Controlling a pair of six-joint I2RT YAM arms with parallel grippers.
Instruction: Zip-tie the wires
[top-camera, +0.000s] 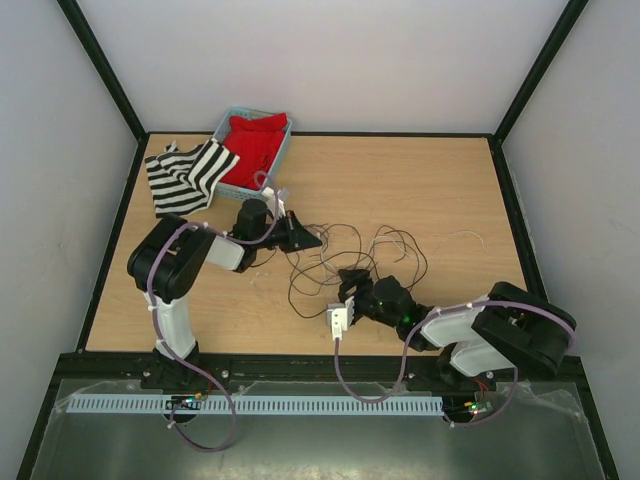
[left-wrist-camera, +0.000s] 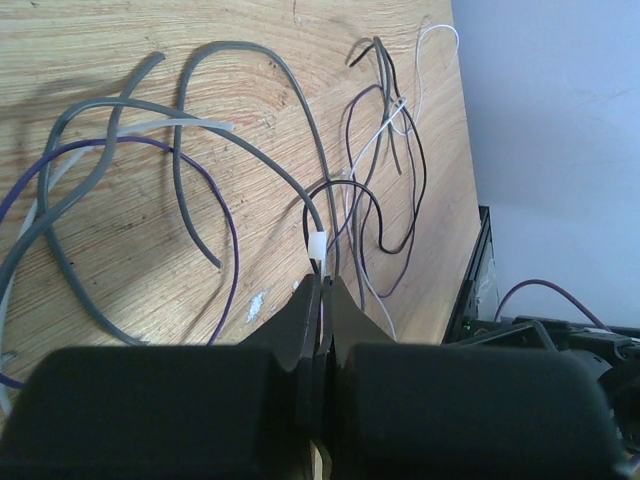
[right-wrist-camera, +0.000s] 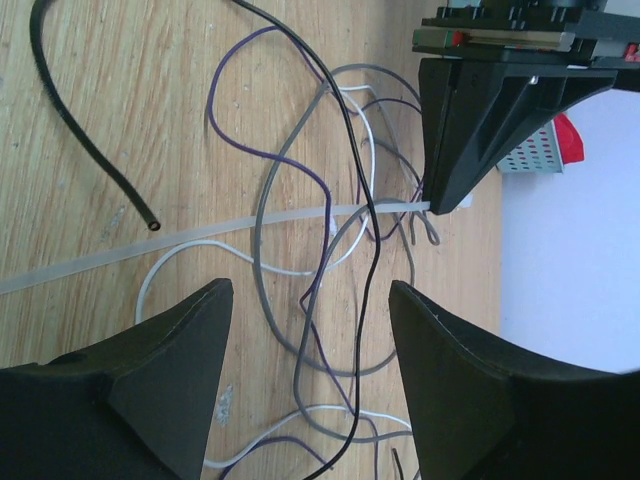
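A tangle of black, grey, purple and white wires (top-camera: 397, 237) lies loose on the table. At the left of it, my left gripper (top-camera: 320, 243) is shut on a thin translucent zip tie, whose white head (left-wrist-camera: 317, 243) pokes out past the fingertips. Seen from the right wrist, the pale zip tie strap (right-wrist-camera: 110, 255) stretches from the left fingers (right-wrist-camera: 455, 160) across to the left edge, with black and purple wires crossing it. My right gripper is open near the front of the tangle; wires show beyond its parted fingers, with nothing gripped.
A blue basket (top-camera: 242, 190) with red cloth stands at the back left, beside a black-and-white striped cloth (top-camera: 183, 180). One pale strand (top-camera: 465, 233) lies apart at the right. The back and right of the table are mostly clear.
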